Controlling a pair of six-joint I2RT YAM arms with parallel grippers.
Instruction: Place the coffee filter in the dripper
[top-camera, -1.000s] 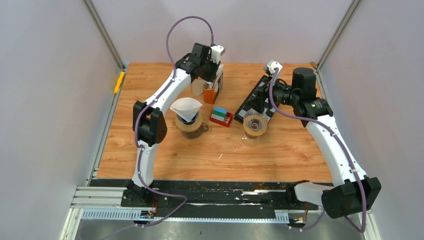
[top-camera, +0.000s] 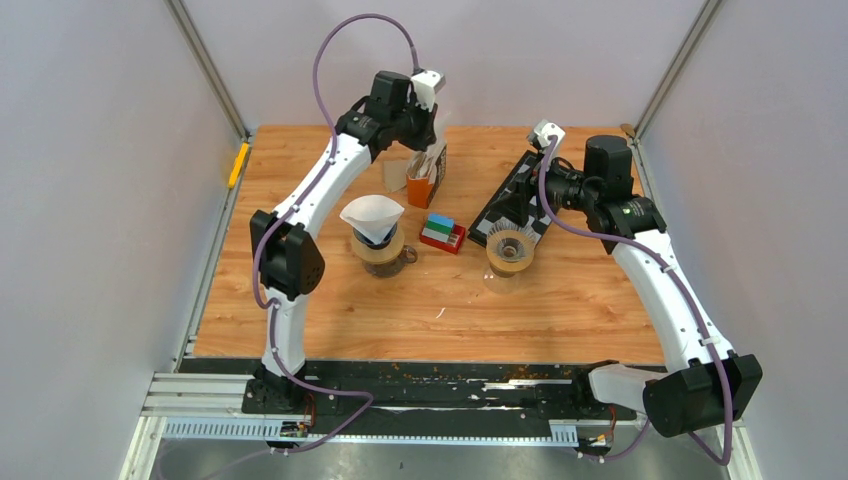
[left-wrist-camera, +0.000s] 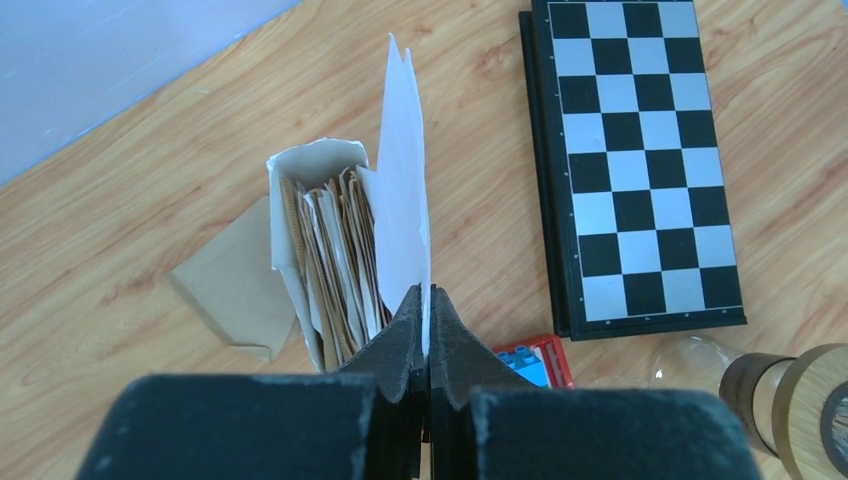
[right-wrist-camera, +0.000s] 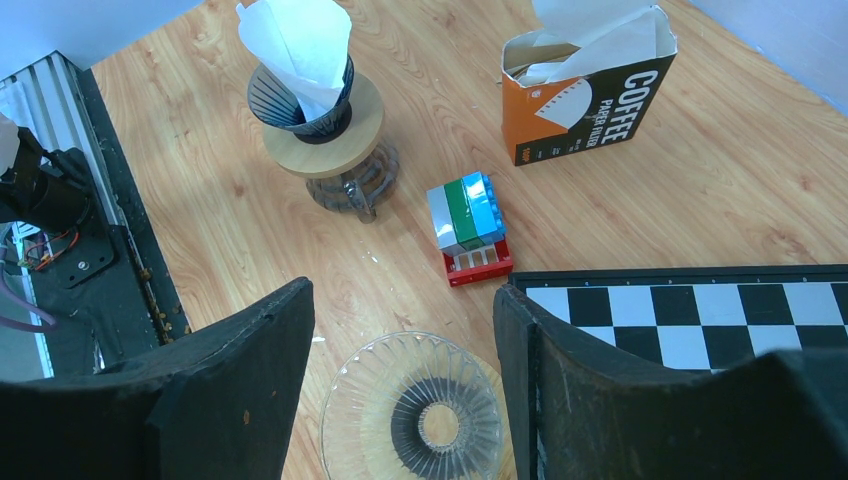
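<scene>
A white coffee filter (left-wrist-camera: 402, 190) hangs down, pinched at its upper edge by my left gripper, which is shut on it above the filter box. The orange and black coffee filter box (right-wrist-camera: 585, 110) is open and full of papers. Near the right arm stands a clear ribbed dripper (right-wrist-camera: 372, 400) with a wooden collar; no filter shows in it. My right gripper hangs open above this dripper, its fingers apart with nothing between them. On the left, a dark dripper (right-wrist-camera: 270, 97) on a glass server holds a white filter (right-wrist-camera: 295, 45).
A red holder with coloured blocks (top-camera: 442, 232) lies between the two drippers. The checkered board (left-wrist-camera: 640, 160) lies behind the clear dripper. A brown paper (left-wrist-camera: 235, 285) lies beside the box. The front of the table is clear.
Over the last second my left arm has moved up from the filter box. The right arm looks unmoved.
</scene>
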